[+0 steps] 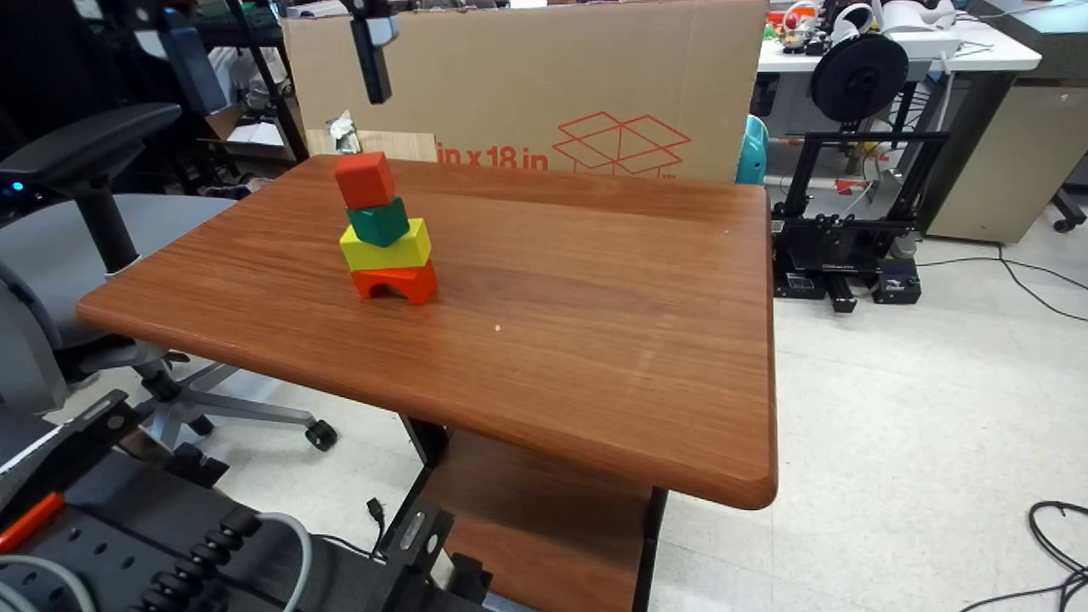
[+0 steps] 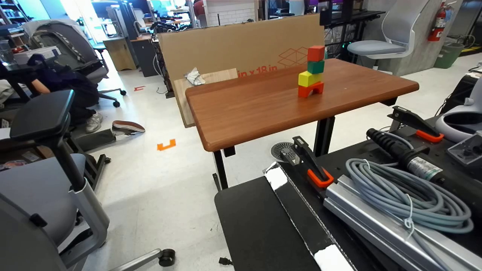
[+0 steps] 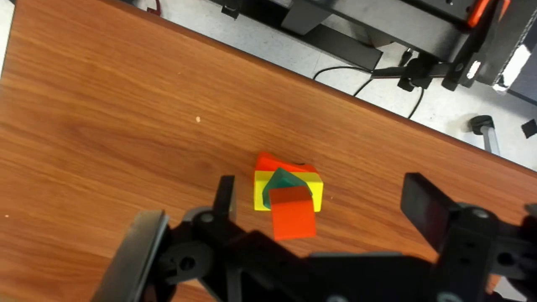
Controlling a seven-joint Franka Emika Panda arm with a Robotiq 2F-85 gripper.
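A four-level block stack stands on the brown table. At its base is an orange-red arch block, with a yellow block on it. Above that sits a green block, topped by a red-orange cube. Seen from above, the cube covers part of the green block. My gripper is open, its fingers wide apart on either side of the stack in the wrist view, touching nothing. In exterior view 1 a dark finger hangs above and behind the stack.
Bare tabletop surrounds the stack. A large cardboard sheet stands behind the table. A grey chair is close to its left edge in exterior view 1. Clamps and coiled cable lie on the dark bench in front.
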